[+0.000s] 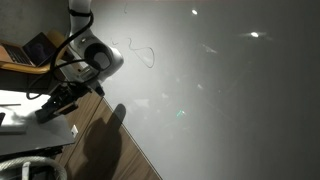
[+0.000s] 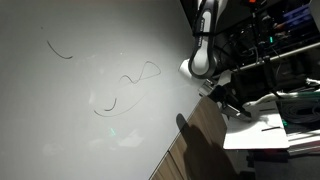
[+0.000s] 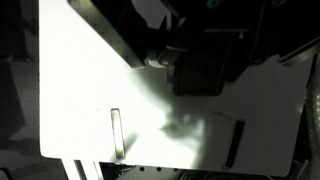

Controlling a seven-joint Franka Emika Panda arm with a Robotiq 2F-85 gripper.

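My gripper (image 1: 52,108) points down at a white surface (image 1: 32,138) beside the whiteboard (image 1: 210,90). In the second exterior view, the gripper (image 2: 236,110) is low over the same white surface (image 2: 255,136). From the wrist view, a dark blocky object (image 3: 198,76) shows between the dark gripper parts, and the gripper appears shut on it. Its kind is too dark to make out. Whether it touches the surface cannot be told. On the white surface (image 3: 75,110) lie a pale strip (image 3: 117,132) and a dark strip (image 3: 235,143).
Dark curved lines (image 2: 145,75) mark the whiteboard. A laptop (image 1: 40,48) rests on a brown surface near the arm. A rounded pale object (image 1: 32,165) lies beyond the white surface's lower edge. Wood panelling (image 1: 120,160) borders the whiteboard.
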